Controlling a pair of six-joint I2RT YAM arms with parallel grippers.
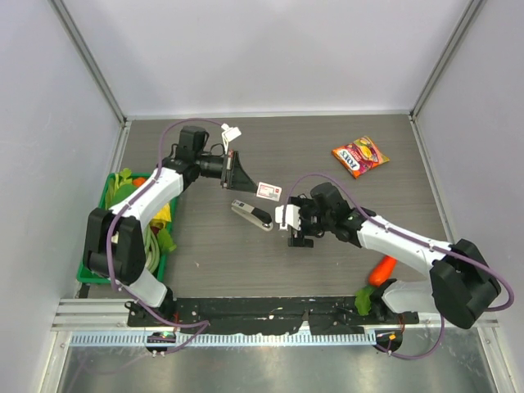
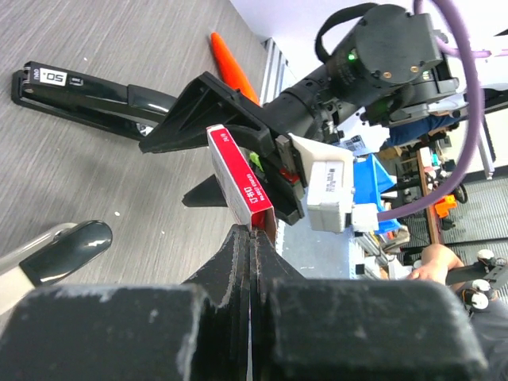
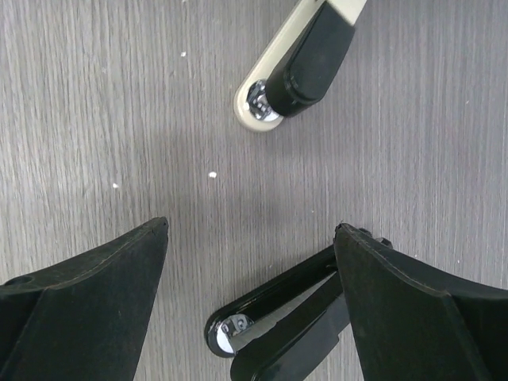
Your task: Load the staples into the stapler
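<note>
A small red-and-white staple box point(image 2: 240, 176) sticks out from the tips of my left gripper, which is shut on its near end. From above, the box point(image 1: 268, 191) hangs just beyond the cream-and-black stapler point(image 1: 251, 214). My right gripper point(image 1: 300, 232) is pointed downward to the right of that stapler, open. In the right wrist view, its spread fingers point(image 3: 103, 309) have a black stapler point(image 3: 274, 290) below them, partly hidden by the right finger. That black stapler point(image 2: 87, 99) lies on the table in the left wrist view. No staples show.
A red chip bag point(image 1: 360, 155) lies at the back right, and an orange carrot point(image 1: 382, 270) sits near the right arm. At the left stands a green basket point(image 1: 84, 266) of vegetables. Bare table point(image 1: 221, 266) shows in front of the cream stapler.
</note>
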